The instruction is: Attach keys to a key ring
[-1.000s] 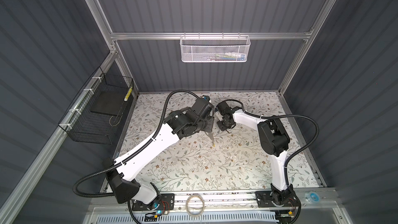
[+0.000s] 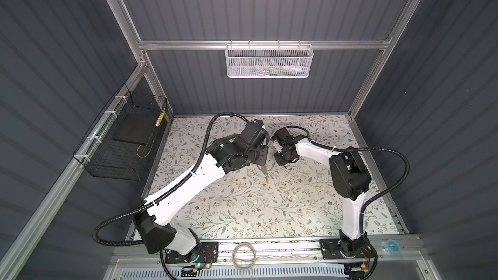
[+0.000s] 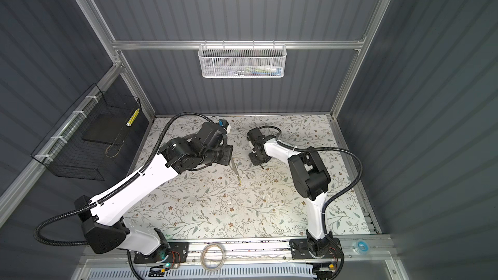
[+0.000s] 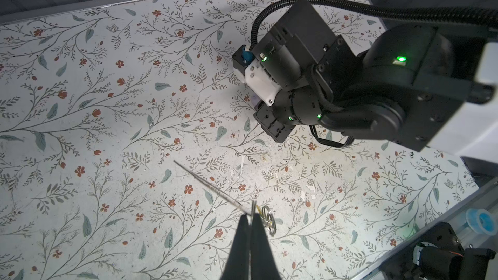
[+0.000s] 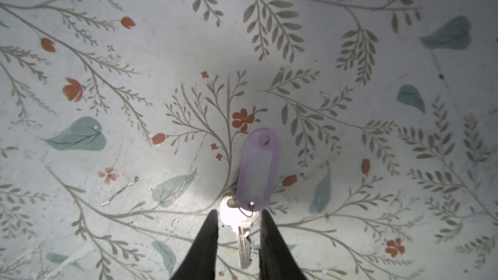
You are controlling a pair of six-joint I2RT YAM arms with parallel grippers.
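In the left wrist view my left gripper is shut, with a small shiny metal ring (image 4: 269, 223) and a thin metal rod (image 4: 207, 184) at its fingertips. In the right wrist view a translucent lilac key tag (image 5: 257, 171) lies on the floral surface, with a silver key (image 5: 232, 212) at its lower end and a small wire loop joining them. My right gripper is part open above the key, a fingertip on either side of it; whether they touch it I cannot tell.
A black wire basket (image 2: 111, 171) hangs on the left wall, a white mesh basket (image 2: 233, 64) on the back wall. My two wrists are close together over the middle; the front and sides of the floral surface (image 2: 233, 212) are clear.
My right arm has shifted slightly right and toward the front over the last second. The left arm is almost unchanged.
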